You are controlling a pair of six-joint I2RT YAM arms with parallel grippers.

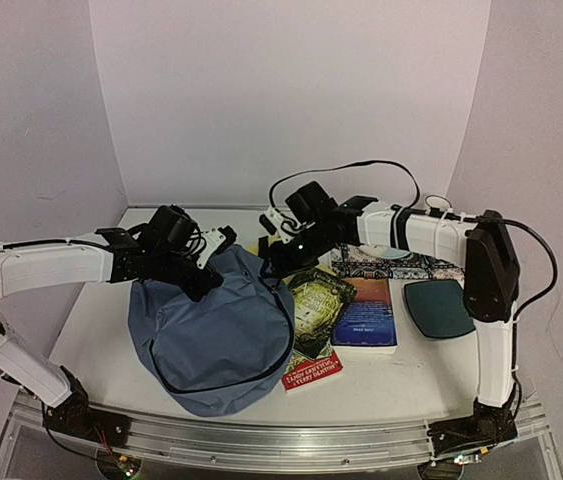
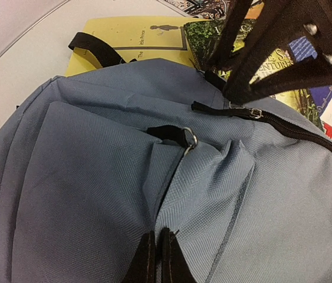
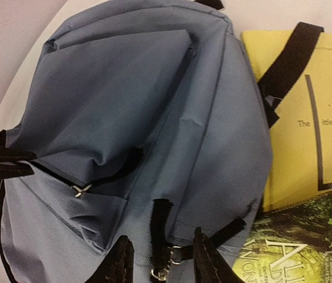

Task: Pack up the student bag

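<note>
The blue-grey bag [image 1: 211, 350] lies at the left of the table. My left gripper is shut on its fabric, just below a zipper tab with a metal ring [image 2: 190, 138]. My right gripper hangs open over the bag's right side, with another zipper pull [image 3: 158, 230] between and just beyond its fingers. Beside the bag lie a yellow Little Prince book [image 3: 295, 141], a green Alice book [image 1: 311, 310], a red book [image 1: 311, 375] and a blue book [image 1: 366, 315].
A dark green slab [image 1: 439, 308] lies at the right. A patterned item [image 1: 431, 268] and a white cup [image 1: 437, 202] sit behind, partly hidden by the right arm. Bare table shows along the left edge.
</note>
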